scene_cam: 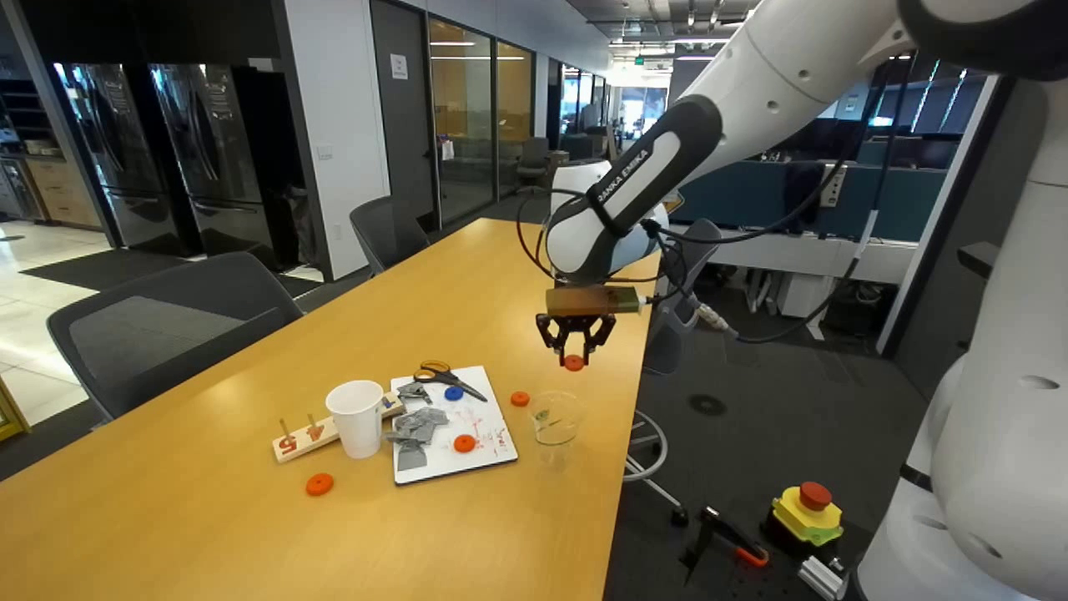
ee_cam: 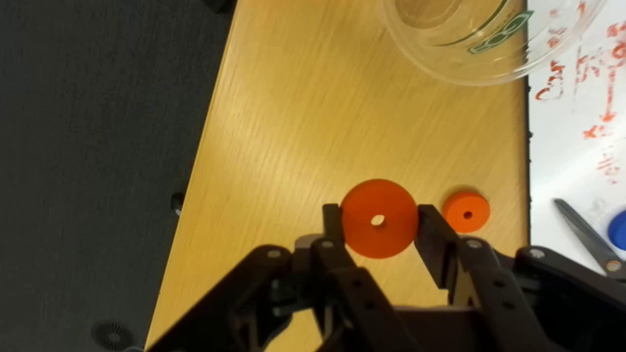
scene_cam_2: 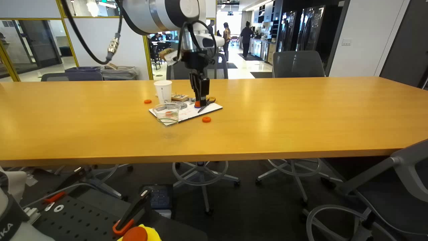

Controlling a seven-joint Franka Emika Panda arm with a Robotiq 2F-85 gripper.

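My gripper (scene_cam: 573, 360) is shut on an orange ring (ee_cam: 387, 237), gripped at its sides, with its centre hole facing the wrist camera. It hangs above the table near the right edge in exterior view 1. A clear plastic cup (scene_cam: 553, 421) stands below and nearer that camera; its rim (ee_cam: 463, 76) shows at the top of the wrist view. Another orange ring (ee_cam: 466, 211) lies on the table between the cup and the whiteboard. In exterior view 2 the held ring (scene_cam_2: 197, 104) appears in front of the whiteboard, low between the fingers.
On the whiteboard (scene_cam: 491, 456) lie scissors (scene_cam: 440, 375), a blue ring (scene_cam: 453, 394), an orange ring (scene_cam: 465, 442) and grey scraps (scene_cam: 418, 429). Left of it are a white cup (scene_cam: 357, 416), a pegged wooden strip (scene_cam: 308, 439) and an orange ring (scene_cam: 319, 485). The far table is clear.
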